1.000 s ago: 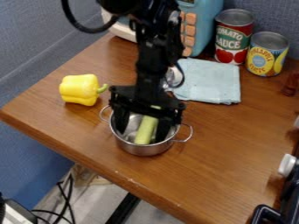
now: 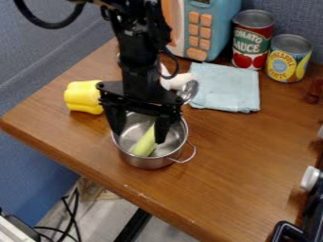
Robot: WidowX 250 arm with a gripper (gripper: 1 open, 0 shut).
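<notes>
A steel pot (image 2: pixel 147 161) with side handles stands on the wooden table. My black gripper (image 2: pixel 138 123) reaches down over it, fingertips at or just inside its rim. A pale yellow-green, long vegetable (image 2: pixel 147 142) lies in the pot between or just below the fingers; whether they grip it is unclear. A yellow pepper (image 2: pixel 82 95) lies left of the pot.
A light blue cloth (image 2: pixel 228 93) with a spoon by it lies behind. A tomato can (image 2: pixel 252 40), a yellow can (image 2: pixel 289 59) and a blue toy oven (image 2: pixel 199 28) stand at the back. Dark objects sit at the right edge. The right-middle table is clear.
My arm and gripper have shifted slightly left and up within the pot area. The vegetable still lies in the pot.
</notes>
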